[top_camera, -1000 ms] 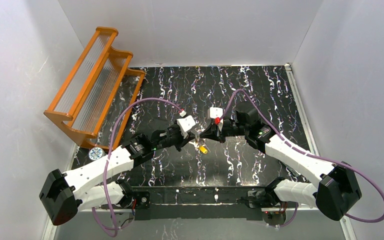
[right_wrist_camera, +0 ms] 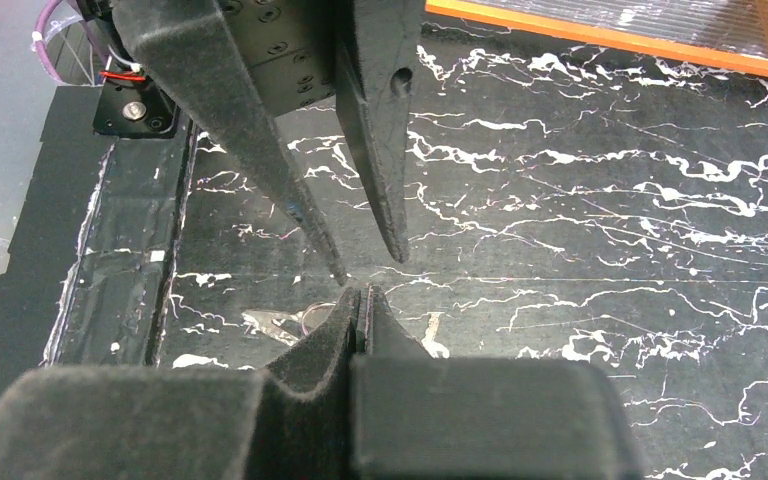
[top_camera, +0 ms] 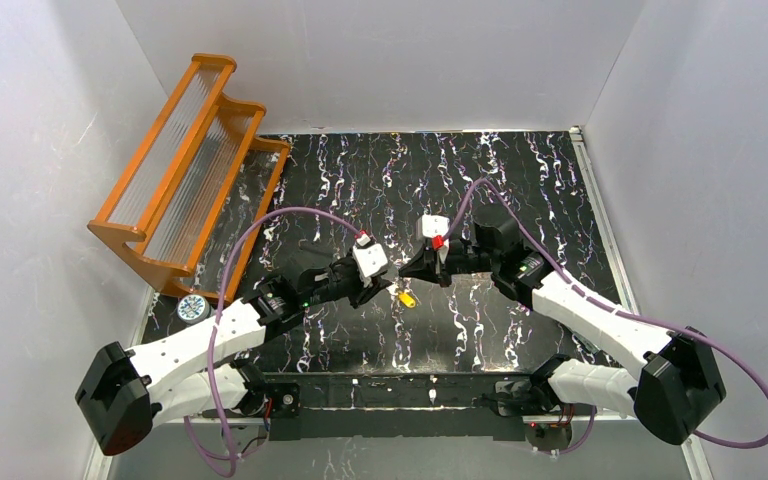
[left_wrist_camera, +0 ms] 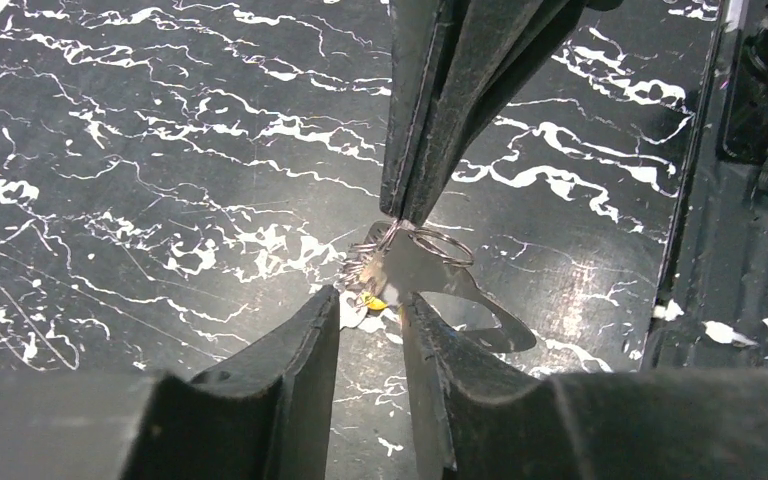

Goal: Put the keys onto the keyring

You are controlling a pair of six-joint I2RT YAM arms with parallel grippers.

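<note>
My right gripper is shut on a metal keyring at its very tips. Below those tips are a flat silver piece, a cluster of small rings or keys and something yellow; how they are linked cannot be made out. My left gripper stands part open close by, its fingers apart with nothing seen gripped between them. From the right wrist, a ring and the silver piece show behind the right fingertips. From above, a yellow item appears just below both grippers.
An orange wooden rack with clear ribbed panels stands at the left. A small round container sits by its lower end. The dark marbled table is clear behind the arms.
The left gripper has shifted slightly toward the table's front and left, away from the right gripper. The right arm stays nearly where it was.
</note>
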